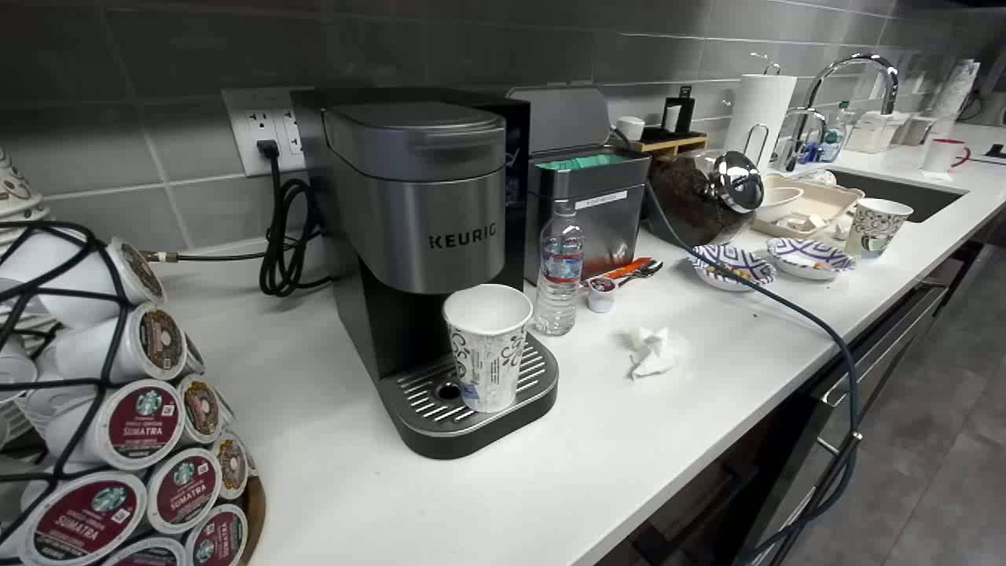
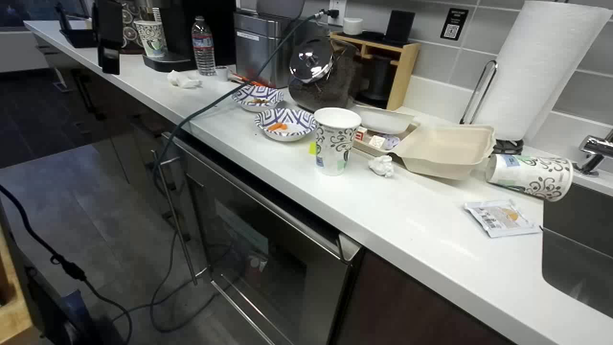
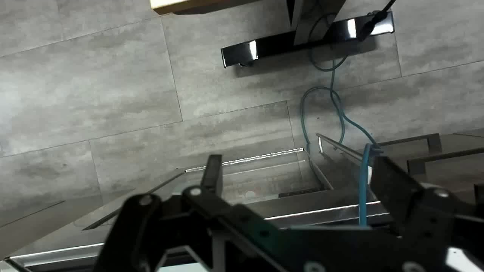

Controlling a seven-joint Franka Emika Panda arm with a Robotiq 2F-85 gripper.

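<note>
My gripper is open in the wrist view, its two dark fingers wide apart. Nothing is held between them; the floor and the cabinet fronts below the counter show through the gap. A white patterned paper cup [image 1: 486,354] stands upright on the drip tray of the Keurig coffee maker [image 1: 415,189]. Beside it on the counter is a clear water bottle [image 1: 560,273]. Another paper cup [image 2: 334,143] stands upright near the counter's front edge, and a third cup [image 2: 529,175] lies on its side by the sink. Neither exterior view clearly shows the gripper.
A blue-green cable [image 1: 802,321] crosses the counter and hangs over its front edge. Patterned bowls [image 2: 284,121], a takeout box [image 2: 454,152] and a sachet [image 2: 503,217] occupy the counter. Coffee pods [image 1: 141,424] fill a wire holder. Counter space before the coffee maker is clear.
</note>
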